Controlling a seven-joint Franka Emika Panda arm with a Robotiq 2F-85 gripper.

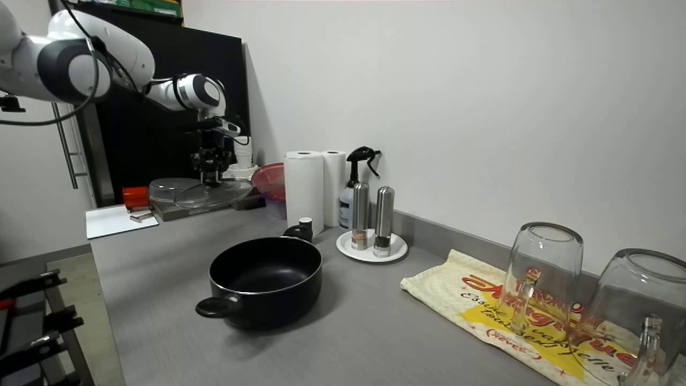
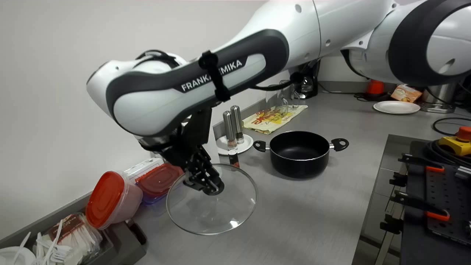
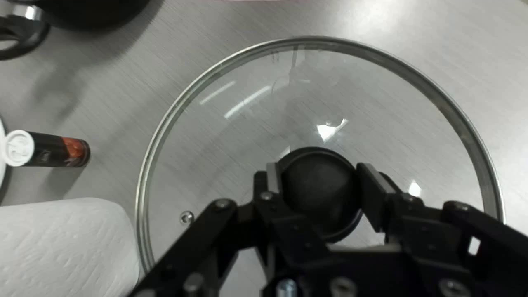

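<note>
A round glass lid with a metal rim hangs above the counter, well clear of it. My gripper is shut on the lid's black knob, one finger on either side. The lid tilts slightly in exterior view 1. To the right of the lid in exterior view 2, the black pot stands uncovered on the counter with its two handles out to the sides. In the wrist view only a part of the pot shows at the top left.
Paper towel rolls, a small shaker and a plate with two mills stand by the wall. Plastic tubs sit behind the lid. Glass jugs rest on a cloth. Bare counter lies before the pot.
</note>
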